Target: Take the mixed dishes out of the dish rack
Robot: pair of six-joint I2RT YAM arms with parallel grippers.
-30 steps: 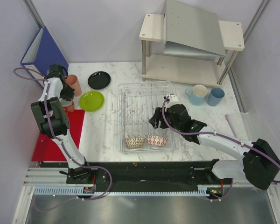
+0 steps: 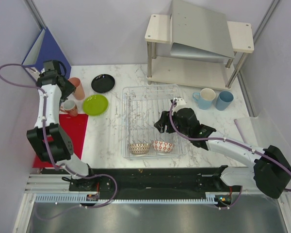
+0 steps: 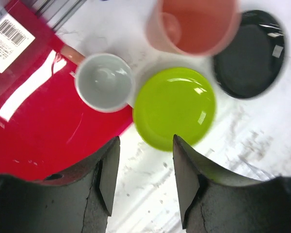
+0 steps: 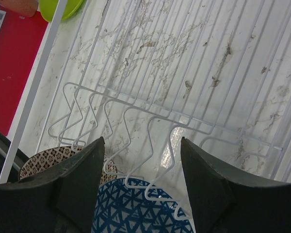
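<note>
In the dish rack two patterned bowls remain at the front: a brown one and a blue-patterned one. Above the rack, my right gripper is open and empty. Over on the left, my left gripper stands part open with nothing between its fingers. Below it are a mug, pale inside, at the edge of the red mat, a green plate, an orange cup and a black plate. A blue mug and a blue cup stand on the right.
A blue binder stands in the back left corner, close to the left arm. Behind the rack is a pale two-tier shelf. Bare marble shows between the green plate and the rack.
The left arm has risen and drawn back from the mug, which now stands clear at the mat's edge. The right arm is almost still.
</note>
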